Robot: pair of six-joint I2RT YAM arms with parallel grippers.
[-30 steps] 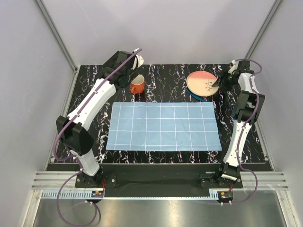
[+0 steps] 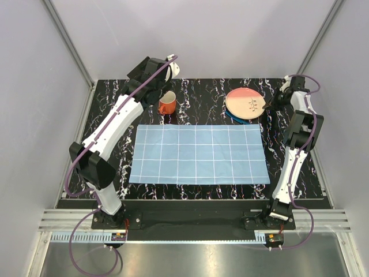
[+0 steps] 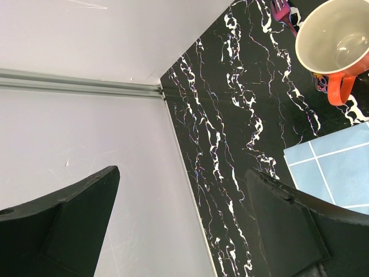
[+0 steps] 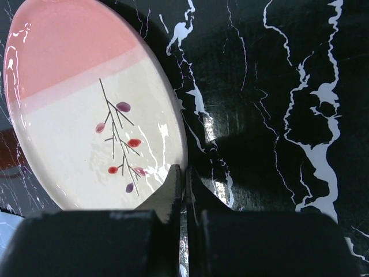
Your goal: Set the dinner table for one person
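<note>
A plate (image 2: 245, 104), pink at one end and cream with a twig pattern, is at the back right. My right gripper is shut at its near right rim: one finger lies over the plate's face, the other outside, with the thin edge running between the tips. An orange mug (image 2: 167, 104), white inside, stands upright at back left. Above and beside it my left gripper is open and empty. A blue placemat (image 2: 199, 154) lies flat at the front. The left wrist view shows part of a purplish fork (image 3: 281, 10) behind the mug.
A blue utensil (image 2: 235, 118) pokes out from under the plate's front left edge; most of it is hidden. Black marble tabletop (image 2: 202, 104) is clear between mug and plate. Grey walls enclose the back and sides.
The right gripper moved slightly right at the plate's rim and its fingers came together. Most recently the plate shifted a little left, covering more of the blue utensil. The left arm rose slightly toward the back.
</note>
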